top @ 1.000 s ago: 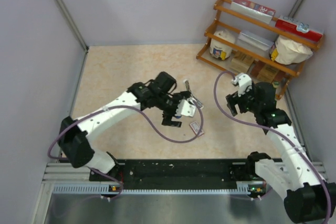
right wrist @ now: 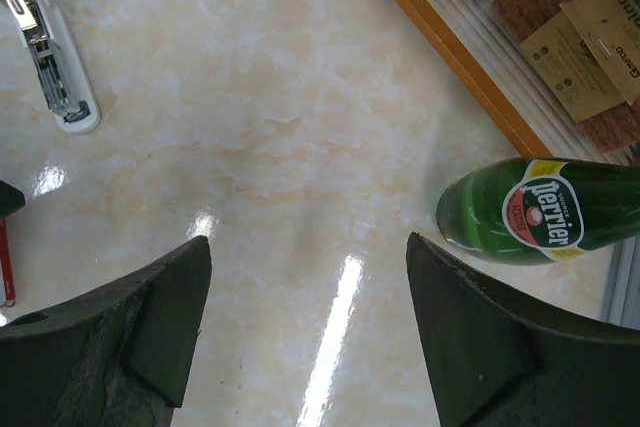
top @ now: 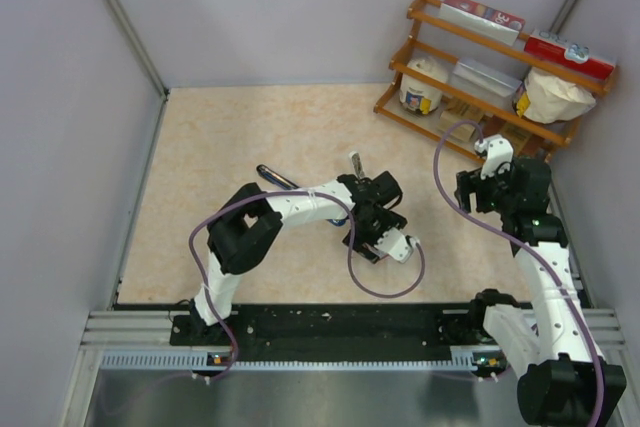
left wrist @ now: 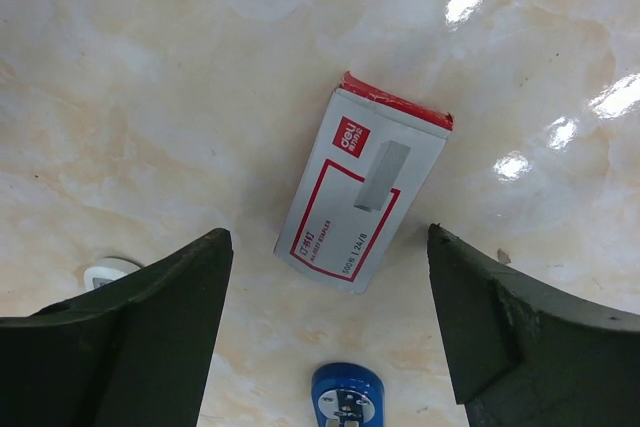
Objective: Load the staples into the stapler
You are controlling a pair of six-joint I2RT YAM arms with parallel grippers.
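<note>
The small white and red staple box lies flat on the table in the left wrist view. My left gripper is over it, its fingers part open on either side with a gap to the box; nothing is held. From above, the left hand mostly covers the box. The stapler, long and narrow with a white base, lies at upper left in the right wrist view; only its white end shows in the left wrist view. My right gripper stands open and empty over the table's right side.
A dark blue, long tool lies left of the stapler, partly under the left arm. A wooden shelf with boxes and tubs fills the back right. A green bottle lies by its foot. The table's left side is clear.
My left gripper has moved right and toward the front edge, from beside the box to over it. My right gripper has shifted a little right.
</note>
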